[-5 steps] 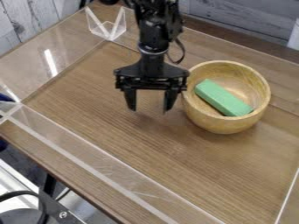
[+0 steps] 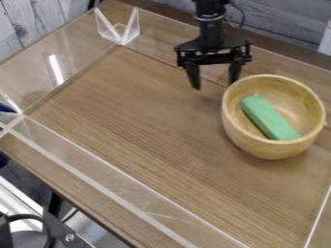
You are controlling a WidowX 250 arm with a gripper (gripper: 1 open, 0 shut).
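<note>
The black gripper hangs over the back of the wooden table, just behind and left of a round wooden bowl, its two fingers apart with nothing seen between them. The bowl holds a green block, lying at a slant.
The table is bare across its middle and front. Clear plastic pieces stand at the back left corner and along the left edge. Dark cables lie at the bottom left corner.
The gripper has moved backward and up in the view, away from the table's middle. The bowl with the green block sits slightly further right and lower than a second ago.
</note>
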